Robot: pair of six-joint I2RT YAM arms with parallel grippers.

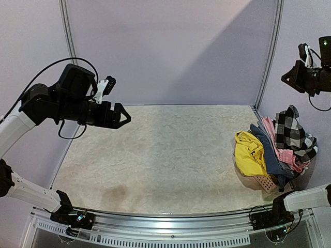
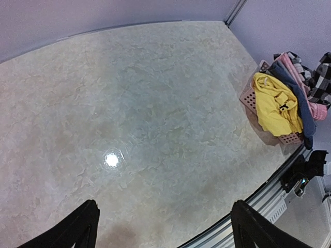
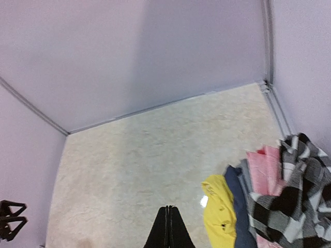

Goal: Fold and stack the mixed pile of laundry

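A heap of laundry lies in a pink basket (image 1: 266,183) at the table's right end: a yellow garment (image 1: 249,153), dark blue denim (image 1: 274,163), pink cloth (image 1: 284,155) and a black-and-white checked cloth (image 1: 292,132). My right gripper (image 1: 289,77) is raised above and behind the pile; in the right wrist view its fingers (image 3: 159,230) are shut, with nothing showing between them. My left gripper (image 1: 122,116) hangs over the left of the table, open and empty, far from the laundry.
The pale table (image 1: 160,155) is bare and free across its left and middle. Grey walls enclose it at back and sides, and a metal rail (image 1: 170,225) runs along the front edge.
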